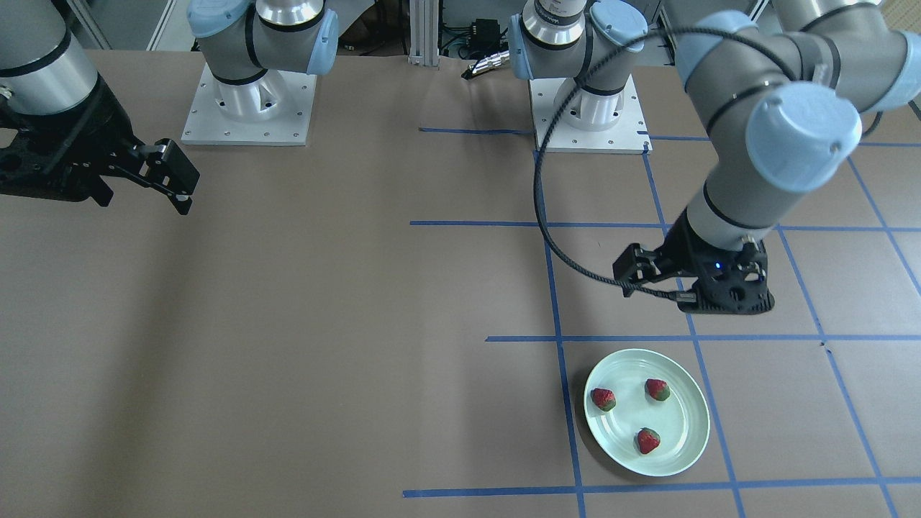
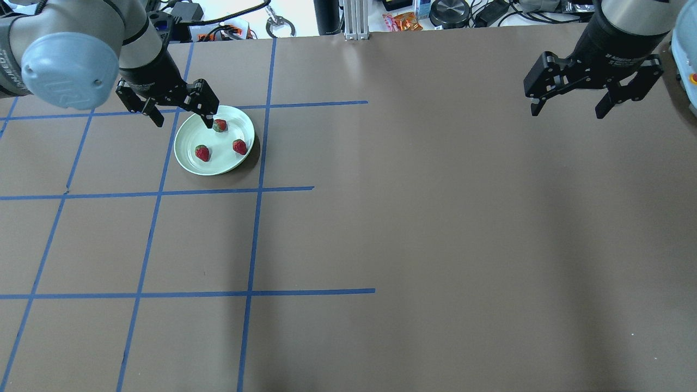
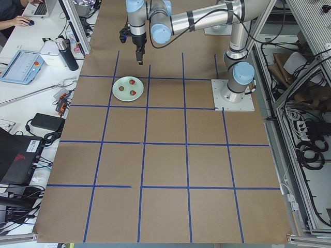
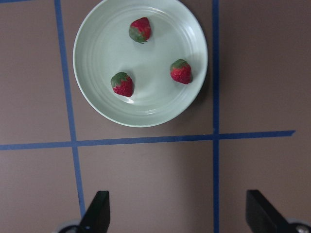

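A pale green plate (image 1: 622, 440) holds three strawberries (image 1: 647, 440), spread apart on its surface. My gripper hangs above the table beside and over the plate's near area, its fingers wide open with nothing between them in the wrist view. In the top view its black fingers (image 2: 206, 104) appear partly over the plate's edge.
Another black gripper (image 1: 147, 173) hangs at the left of the front view, over bare table. White robot bases (image 1: 246, 129) stand along the table's edge. Much of the taped table (image 3: 165, 170) is clear.
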